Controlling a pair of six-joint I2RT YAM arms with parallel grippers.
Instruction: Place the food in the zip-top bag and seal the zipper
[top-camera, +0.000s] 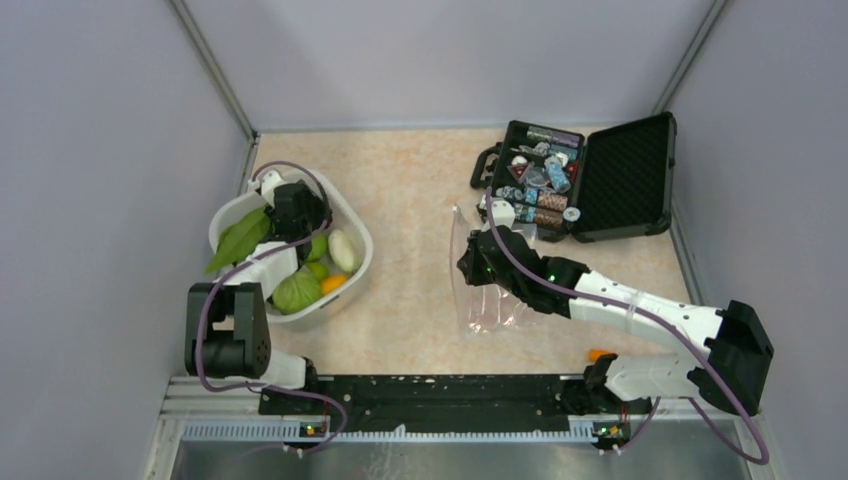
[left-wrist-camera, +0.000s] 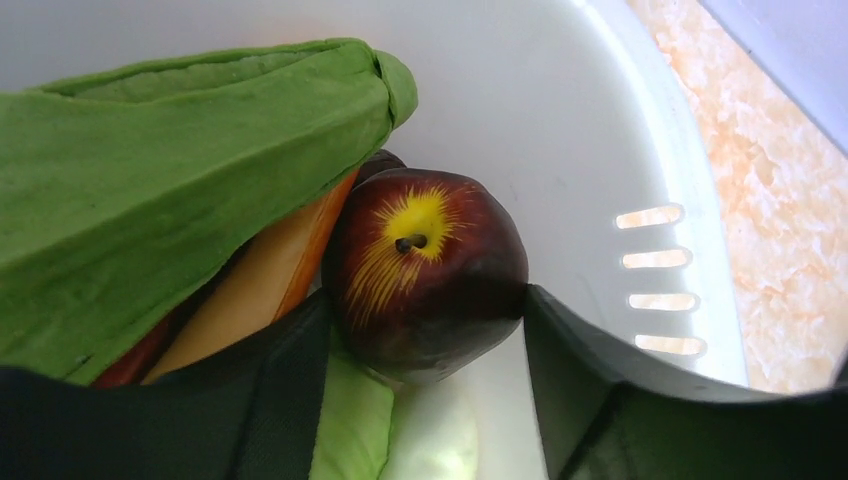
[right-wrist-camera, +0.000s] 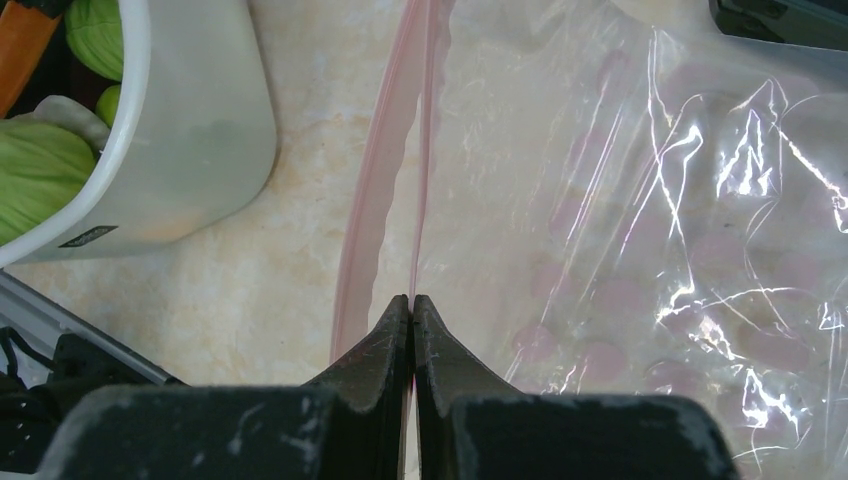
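A dark red fruit (left-wrist-camera: 430, 290) with a yellow patch around its stem lies in the white basket (top-camera: 362, 262). My left gripper has one finger on each side of it. Both fingertips appear to meet its skin, but whether they grip it I cannot tell. From above, the left hand (top-camera: 297, 212) largely hides this spot. My right gripper is shut on the pink-edged rim of the clear zip top bag (right-wrist-camera: 620, 230). The bag lies mostly flat on the table, and pink dots show through its film.
Green leaves (top-camera: 240, 240), a cabbage (top-camera: 297, 293), a pale oval vegetable (top-camera: 343, 251) and an orange fruit (top-camera: 333, 284) share the basket. An open black case (top-camera: 625, 180) stands behind the bag. Bare table separates basket and bag.
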